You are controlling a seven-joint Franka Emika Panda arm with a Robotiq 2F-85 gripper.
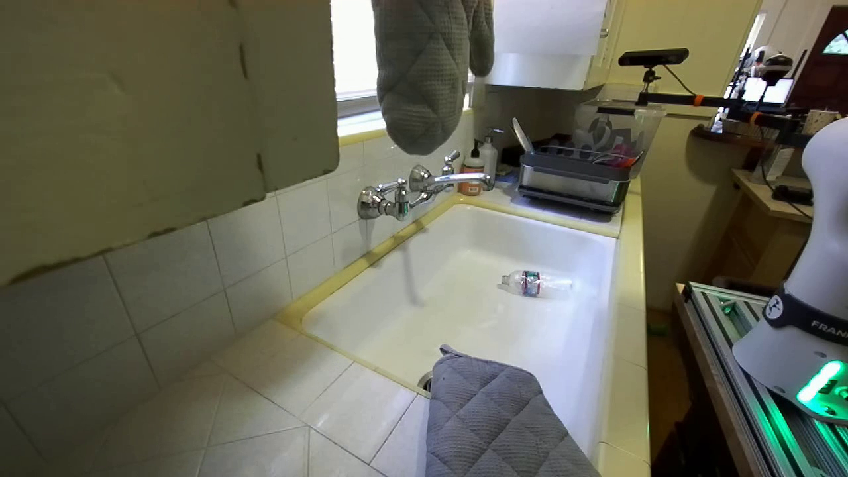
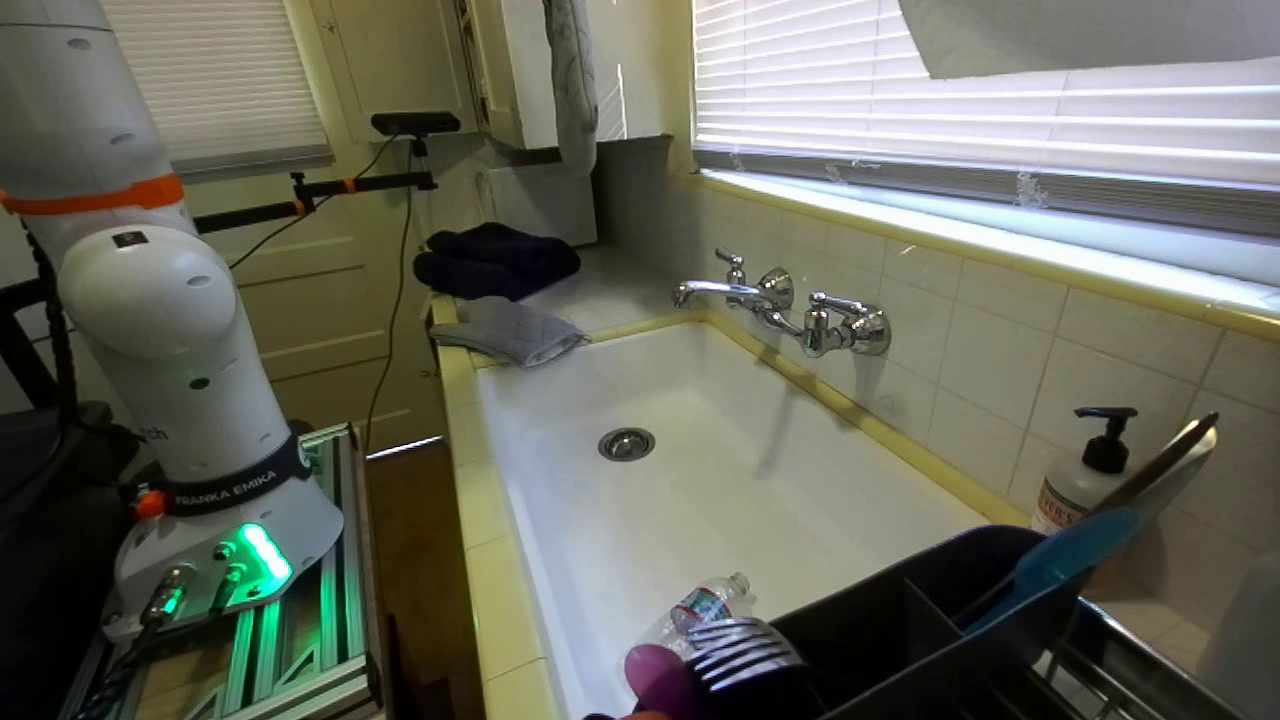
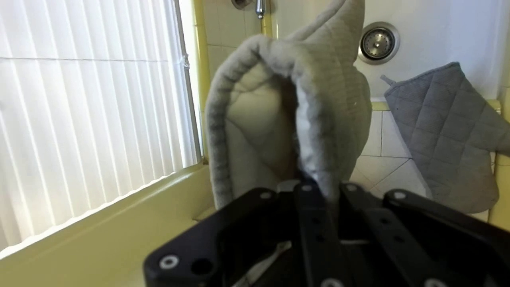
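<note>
A grey quilted oven mitt [image 1: 423, 75] hangs in the air near the window, over the left side of the sink in exterior view 1. In the wrist view the mitt's cuff [image 3: 313, 95] gapes toward me, and my gripper is shut on its edge. Exterior view 2 catches part of the hanging mitt [image 2: 573, 84] in front of the cabinet. A second grey mitt [image 3: 444, 138] lies on the tiled counter, its tip by the sink's edge. The gripper itself is out of sight in both exterior views.
A clear plastic bottle [image 1: 534, 283] lies in the white sink [image 1: 445, 278]. The chrome faucet [image 2: 786, 306] juts from the tiled wall. A dish rack [image 1: 574, 179] and soap bottles [image 1: 475, 168] stand at one end; dark cloth [image 2: 498, 258] rests at the other.
</note>
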